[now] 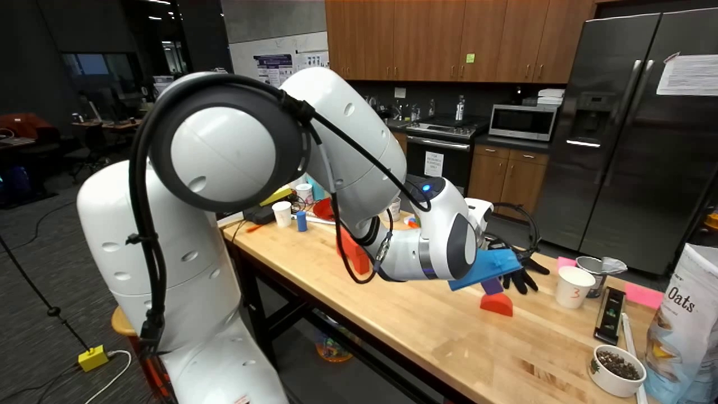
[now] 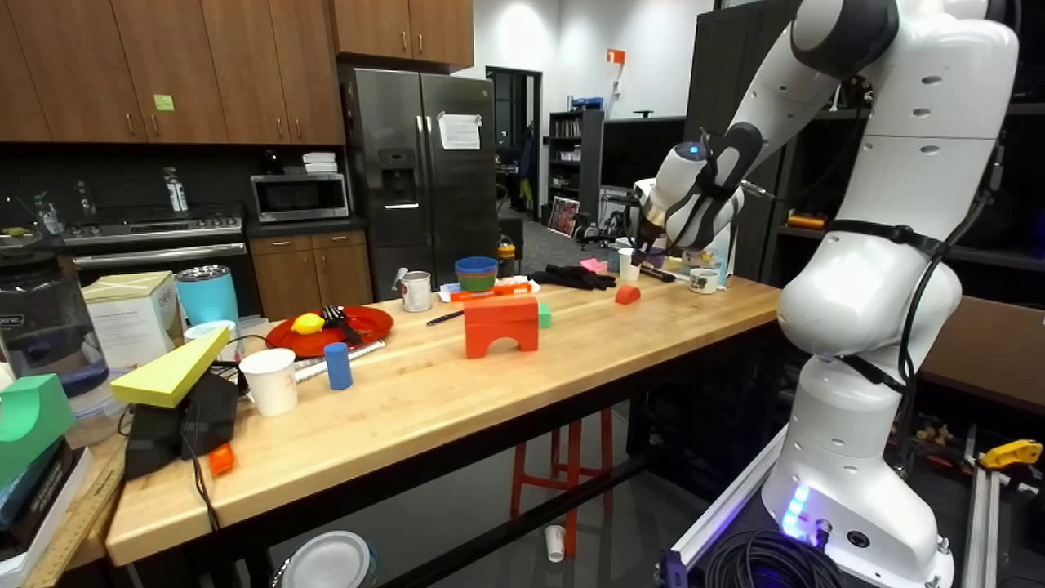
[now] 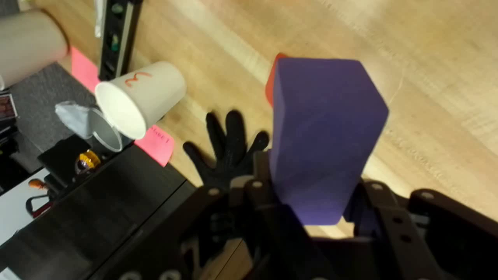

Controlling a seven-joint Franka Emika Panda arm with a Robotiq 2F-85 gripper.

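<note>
A purple block (image 3: 327, 126) fills the middle of the wrist view, with my gripper shut on its lower end. In exterior view 1 only part of the purple block (image 1: 492, 286) shows beneath the blue piece (image 1: 488, 267) at the arm's end. A red rounded block (image 1: 496, 304) lies on the table just below it; the two look apart there. From the wrist, most of that red block (image 3: 270, 84) is hidden behind the purple one. The gripper's fingers are largely out of sight in both exterior views.
Near the gripper, a black glove (image 1: 523, 276) and a white cup marked 3 (image 1: 573, 287) rest on the table. Farther right are a black level (image 1: 610, 315), a small bowl (image 1: 616, 370) and an oats bag (image 1: 690, 323). The table front (image 1: 431, 330) is clear.
</note>
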